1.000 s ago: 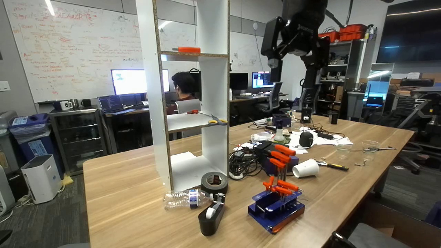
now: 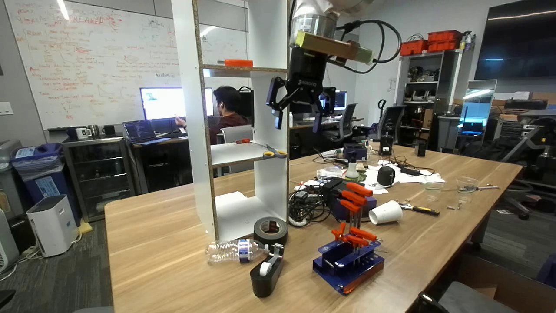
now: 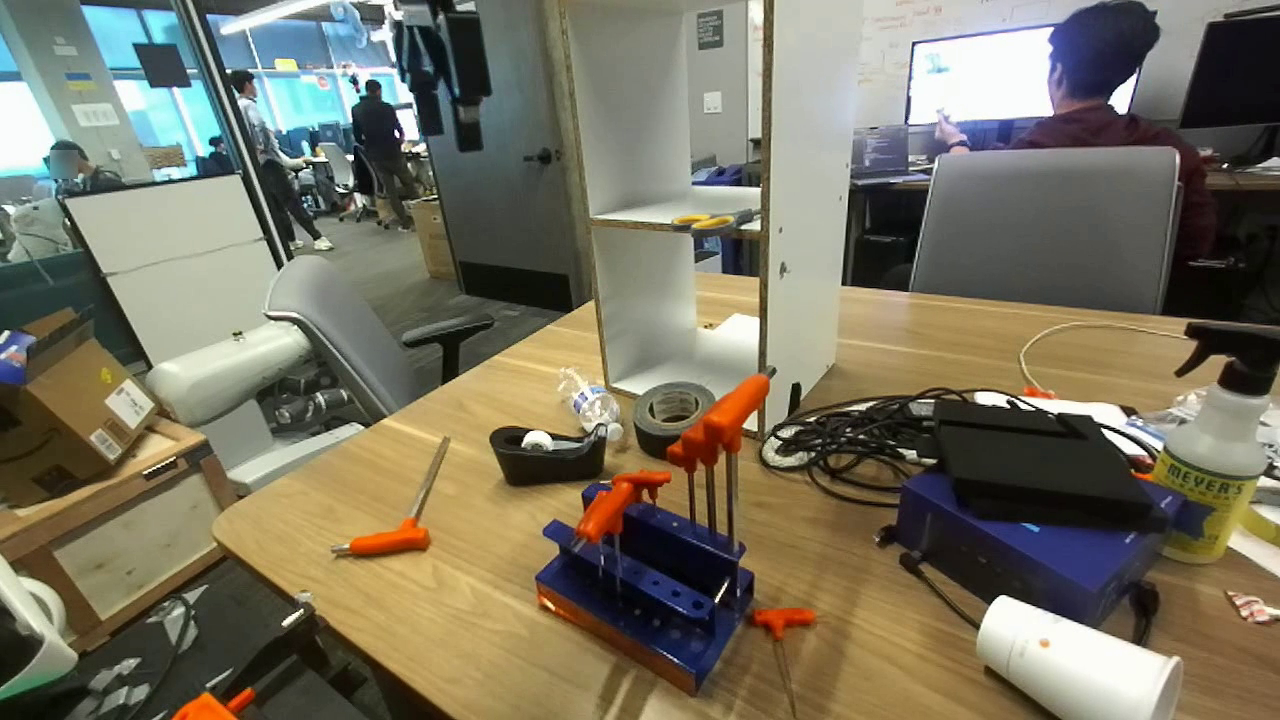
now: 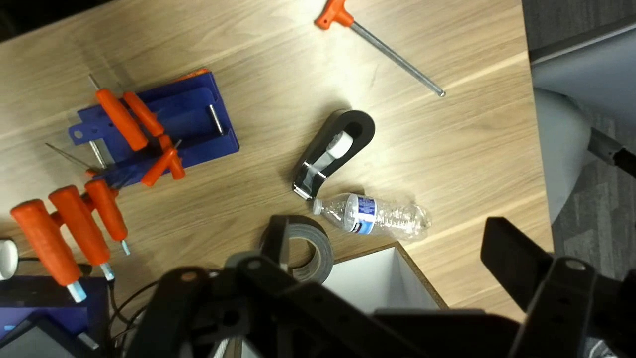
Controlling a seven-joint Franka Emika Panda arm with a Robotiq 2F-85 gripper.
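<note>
My gripper (image 2: 297, 125) hangs high in front of the white shelf's right side, its fingers wide apart with nothing between them. From the wrist it looks down on the table, both black fingers (image 4: 514, 262) showing along the bottom. Below lie a clear water bottle (image 4: 381, 216) on its side, a black tape dispenser (image 4: 349, 134) and a roll of dark tape (image 4: 322, 253). The blue hex-key holder (image 4: 191, 113) carries several orange-handled T-keys. One loose T-key (image 3: 390, 539) rests on the wood, apart from the holder. Yellow-handled scissors (image 3: 714, 222) sit on the middle shelf.
The white shelf unit (image 2: 206, 114) rises tall from the table, an obstacle beside my gripper. Black cables (image 3: 840, 444), a blue box (image 3: 1020, 540), a spray bottle (image 3: 1206, 468) and a tipped white cup (image 2: 385, 213) crowd the table. Bare wood lies left of the shelf.
In exterior view 1 my gripper has moved left and somewhat lower, toward the shelf, and appears smaller. It was open before too. The objects on the table have not moved.
</note>
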